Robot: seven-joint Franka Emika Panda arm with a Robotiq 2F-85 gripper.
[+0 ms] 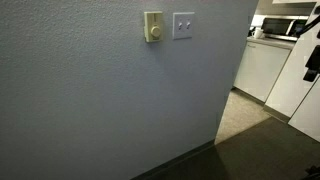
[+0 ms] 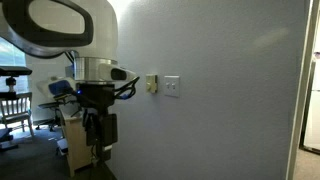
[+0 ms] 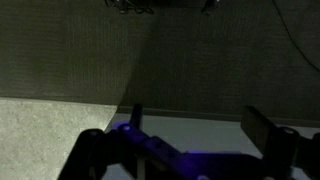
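Note:
In the wrist view, my gripper is open, its two dark fingers wide apart at the bottom of the picture. Nothing shows between them but the floor and a pale surface below. Exterior view 2 has the white arm point(image 2: 72, 30) at the left, with the black gripper point(image 2: 100, 128) hanging in front of the grey wall. A double light switch point(image 1: 182, 25) and a yellowish dial control point(image 1: 153, 27) are mounted side by side on that wall. Both the switch plate point(image 2: 171, 86) and the dial point(image 2: 151, 84) are right of the arm in exterior view 2, clear of the gripper.
Dark carpet point(image 3: 190, 60) meets a lighter floor point(image 3: 50, 135). Past the wall's end are kitchen cabinets point(image 1: 260, 68) and a microwave point(image 1: 283, 27). A chair point(image 2: 14, 105) stands at far left. A thin cable point(image 3: 288, 30) lies at the wrist view's upper right.

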